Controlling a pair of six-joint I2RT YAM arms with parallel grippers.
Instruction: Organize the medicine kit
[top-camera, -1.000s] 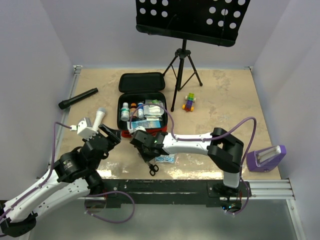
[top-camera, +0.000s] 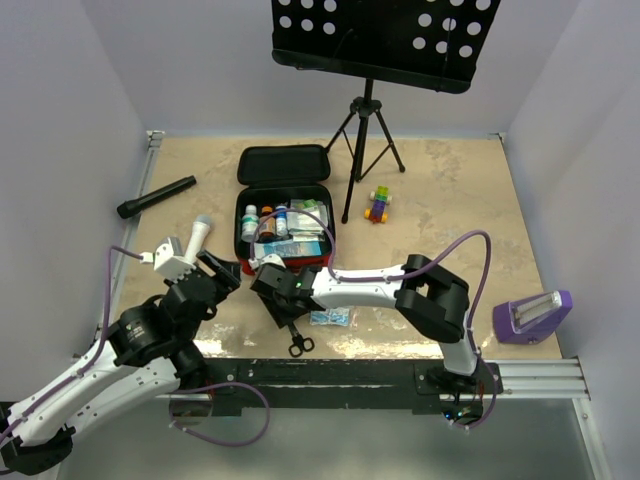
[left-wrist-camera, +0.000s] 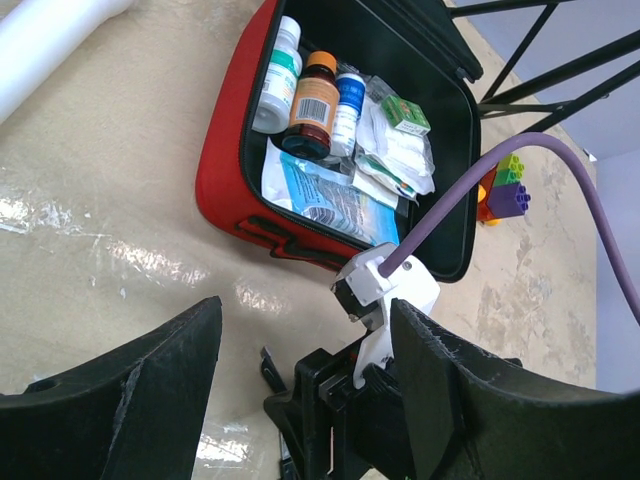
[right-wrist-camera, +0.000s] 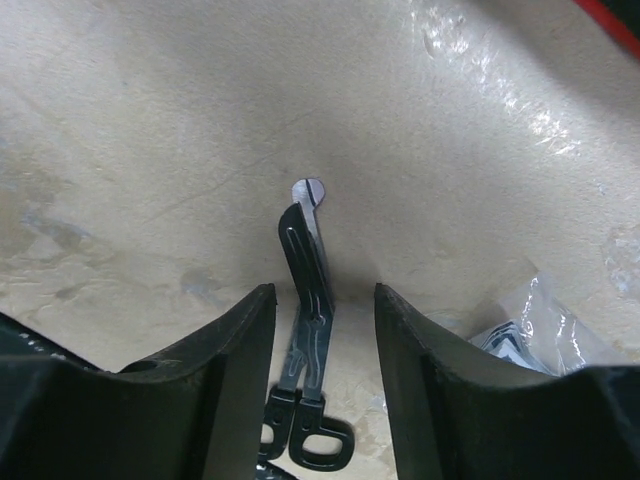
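Note:
Black-handled scissors (right-wrist-camera: 316, 330) lie on the table, their handles (top-camera: 301, 346) near the front edge in the top view. My right gripper is over them, open, its fingers either side of the scissors with nothing gripped. The red-and-black medicine kit (left-wrist-camera: 224, 165) stands with its lid up. Inside it are a white bottle (left-wrist-camera: 279, 80), a brown bottle (left-wrist-camera: 313, 105), a smaller blue-and-white bottle (left-wrist-camera: 347, 115), a blue pouch (left-wrist-camera: 335, 205), a small green box (left-wrist-camera: 405, 115) and white packets. Left of the kit's front, my left gripper hangs open and empty.
A clear-and-blue packet (top-camera: 331, 317) lies right of the scissors, partly under the right arm. A black flashlight (top-camera: 156, 197), a white tube (top-camera: 198, 236), toy blocks (top-camera: 378, 205), a music stand (top-camera: 359, 150) and a purple device (top-camera: 535, 317) stand around. Table right of the kit is mostly clear.
My right arm has shifted left. The scissors lie slightly further left and nearer the front edge than about a second ago. My left arm looks nearly still; the kit has not moved.

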